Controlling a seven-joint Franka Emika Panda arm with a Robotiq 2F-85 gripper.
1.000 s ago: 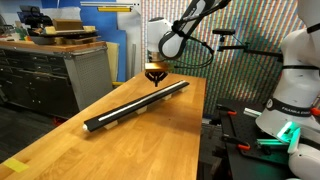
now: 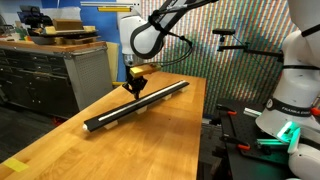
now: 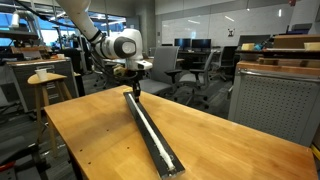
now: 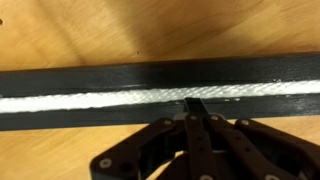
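A long black bar (image 2: 107, 120) with a white rope (image 3: 148, 128) running along its top lies on the wooden table (image 3: 225, 130). Above the bar, toward its far half, is my gripper (image 2: 137, 95), pointing down. Seen from the wrist, the rope (image 4: 130, 97) crosses the whole width along the dark bar (image 4: 160, 75), and my gripper has its tips together over the rope's lower edge. The gripper is shut; nothing shows between its fingers. Whether the tips touch the rope cannot be made out.
A metal cabinet (image 3: 270, 105) stands behind the table, and a wooden stool (image 3: 48, 92) is at its far left side. A black stand (image 2: 255, 145) sits by the table's right edge. The table surface on both sides of the bar is bare.
My arm has come nearer along the bar, toward the left in exterior view 1, with the gripper still above the bar. The bar and rope look unmoved.
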